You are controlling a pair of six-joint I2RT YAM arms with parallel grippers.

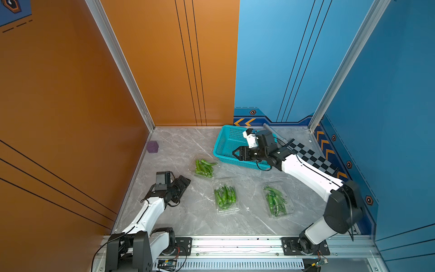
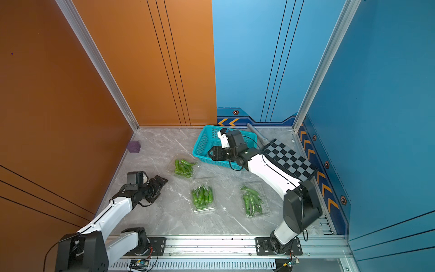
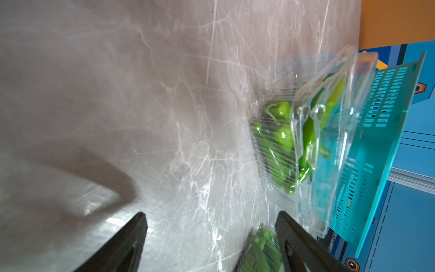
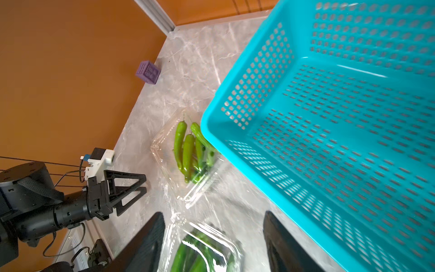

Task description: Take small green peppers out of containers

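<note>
Three clear plastic containers of small green peppers rest on the table: one (image 1: 204, 168) left of the teal basket (image 1: 224, 156), one (image 1: 225, 195) at front centre, one (image 1: 275, 200) at front right. My left gripper hangs open low over the table at the left, beside the leftmost container, with nothing between its fingers. My right gripper is open and empty, raised over the basket's near left part, looking down past its rim at two of the containers.
A purple cube (image 1: 152, 146) sits at the back left. A checkered board (image 2: 288, 158) and a grey rod (image 2: 257, 134) lie right of the basket. The table's left front is clear.
</note>
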